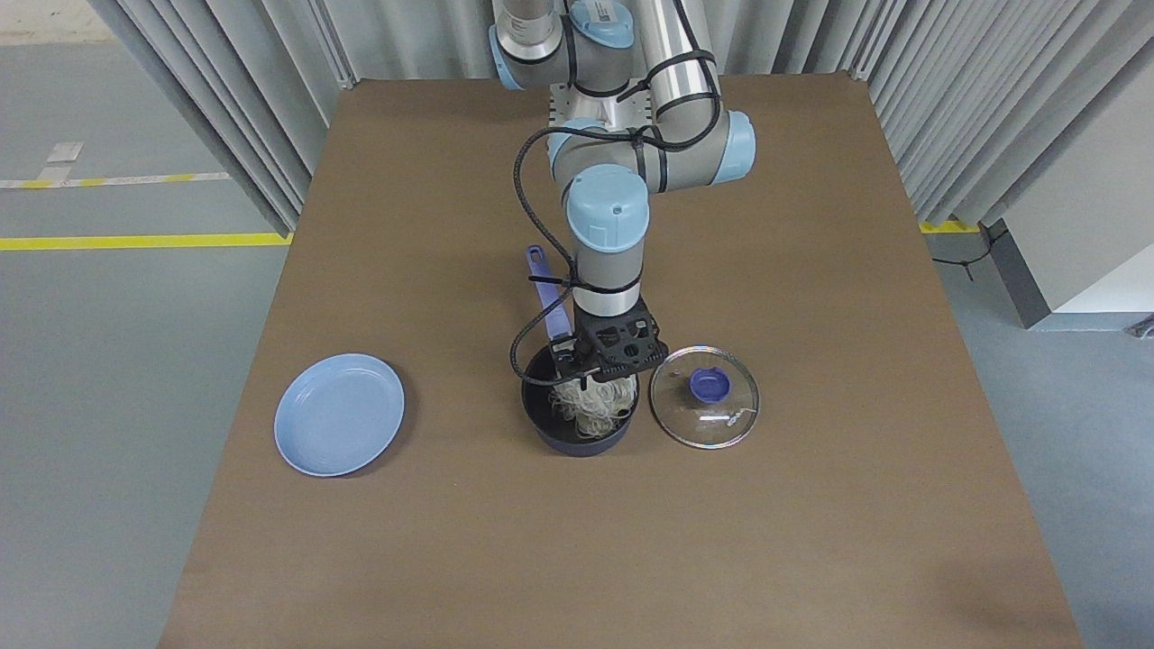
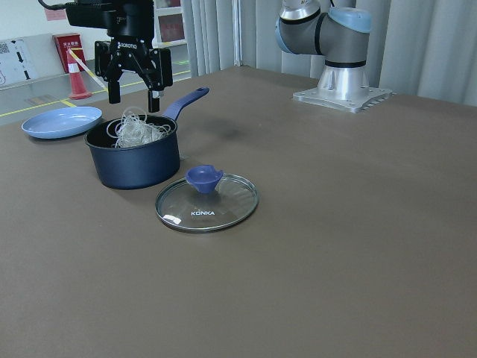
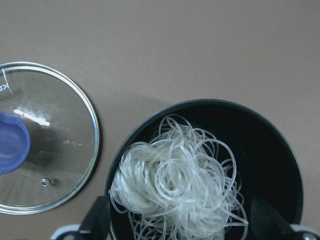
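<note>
A dark blue pot (image 2: 133,168) with a long blue handle (image 1: 541,270) holds a loose heap of white noodles (image 3: 175,185). My gripper (image 2: 134,92) is open above the pot, its fingers apart with nothing visible held between them. In the wrist view the fingertips sit at the bottom edge, either side of the noodles. A glass lid (image 1: 705,422) with a blue knob (image 2: 203,177) lies on the table beside the pot, to its right in the front view.
A light blue plate (image 1: 338,415) lies to the left of the pot in the front view. The brown table (image 1: 822,508) is clear around these, with the arm's base at the back.
</note>
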